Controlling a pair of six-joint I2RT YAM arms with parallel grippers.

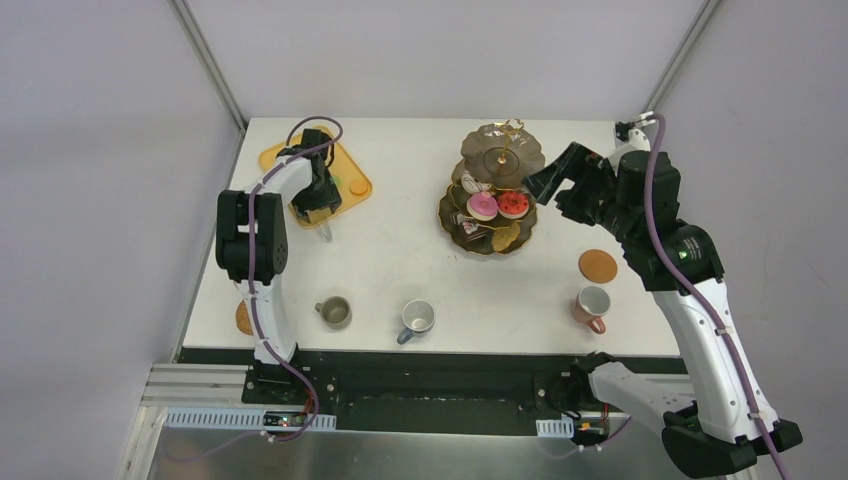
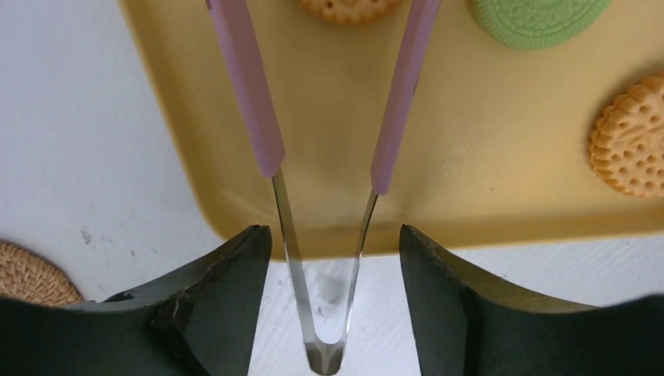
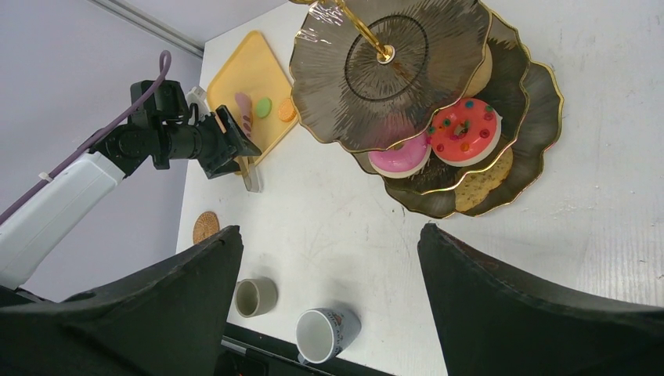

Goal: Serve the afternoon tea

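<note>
My left gripper stands open over the near end of the yellow tray (image 1: pixel 352 209). Metal tongs (image 2: pixel 286 223) with pinkish-purple tips lie between its fingers, with a gap showing on each side. The tongs' tips are over the tray, while the bent end sticks out past the tray's edge. Around them on the tray are a green biscuit (image 2: pixel 540 14), an orange biscuit (image 2: pixel 638 141) and another biscuit (image 2: pixel 348 6), partly cut off. My right gripper is open and empty, right of the tiered stand (image 1: pixel 503 172), which holds doughnuts (image 3: pixel 466 131) and other sweets.
Along the front edge stand a grey-green cup (image 1: pixel 334 313), a white mug (image 1: pixel 419 316) and a pink mug (image 1: pixel 591 305). A round brown coaster (image 1: pixel 598 266) lies behind the pink mug; a woven coaster (image 1: pixel 243 318) sits partly under the left arm. The table's middle is clear.
</note>
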